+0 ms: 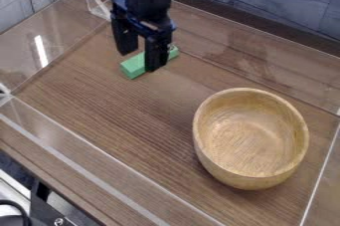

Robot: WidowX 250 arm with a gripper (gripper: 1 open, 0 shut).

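Observation:
A green block lies on the wooden surface at upper left. My dark gripper is over it, fingers spread apart and open, partly hiding it. A round wooden bowl sits at the right.
The wooden table is bare at the centre and lower left. A dark wall runs along the back right, and clear plastic pieces are at the left.

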